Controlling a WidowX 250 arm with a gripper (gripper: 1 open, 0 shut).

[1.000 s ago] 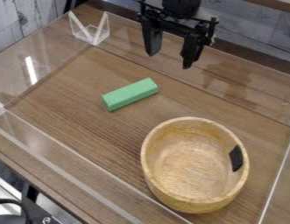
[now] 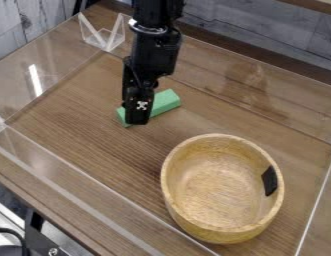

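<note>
The black gripper (image 2: 138,100) hangs low over a green block (image 2: 160,106) near the middle of the wooden table, its lower end by the block's left part and hiding some of it. It appears open; whether its fingers touch the block cannot be told. A large yellow round wooden bowl (image 2: 221,220) with a black patch on its rim sits at the lower right.
A clear wire or plastic object (image 2: 104,32) stands at the back left. The wooden table (image 2: 74,150) is bare to the left and right of the block. A black cable lies at the lower left corner.
The arm has come down and forward from the back right to the green block, moving left. The block and bowl look to be in the same places.
</note>
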